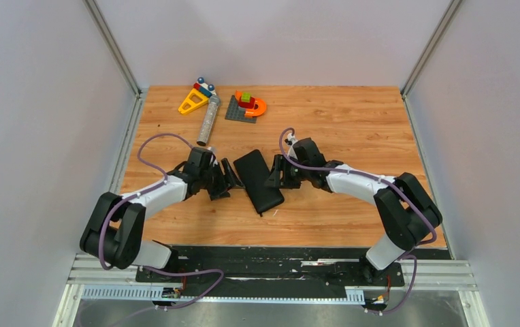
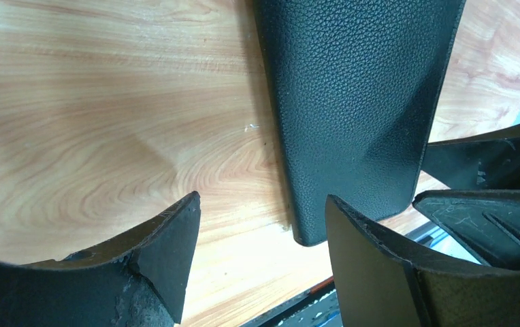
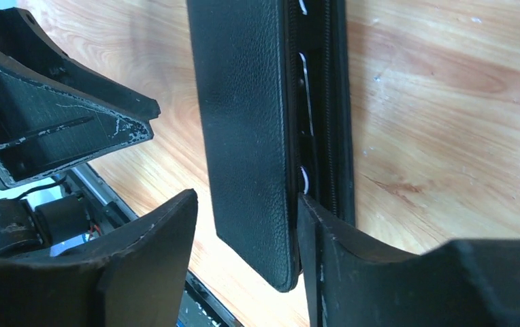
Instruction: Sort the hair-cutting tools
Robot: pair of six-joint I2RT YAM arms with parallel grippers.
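Observation:
A black leather zip case [image 1: 258,180] lies slanted on the wooden table between both grippers. My left gripper stands open at its left long side, with the case's leather surface [image 2: 359,102] just beyond the fingertips. My right gripper is open at the case's right side, one finger by the zipped edge. In the right wrist view the case [image 3: 244,122] shows its zip side parted, with metal tool parts [image 3: 306,95] visible inside.
At the back left lie a yellow toy [image 1: 192,102] with blue balls, a silver cylinder [image 1: 208,121] and a grey plate [image 1: 233,111] with coloured blocks. The table's back right is clear.

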